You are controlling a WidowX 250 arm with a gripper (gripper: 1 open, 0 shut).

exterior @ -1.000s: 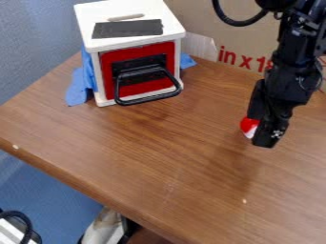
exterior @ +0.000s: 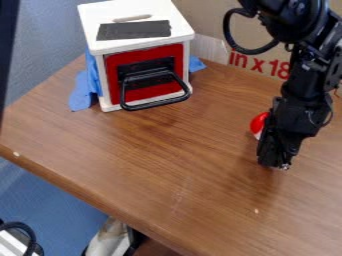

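The black arm hangs from the top right, its gripper (exterior: 275, 156) pointing down low over the wooden table at the right. Just behind the gripper is a red object (exterior: 258, 125) with some white, partly hidden by it. Whether the fingers are open or shut, or hold anything, I cannot tell.
A white toy oven (exterior: 107, 20) with a red front and black handle stands on a blue cloth (exterior: 80, 91) at the back left. A cardboard box (exterior: 211, 22) is behind. The table's middle and front (exterior: 127, 165) are clear; its left edge drops to blue floor.
The gripper came to stand lower.
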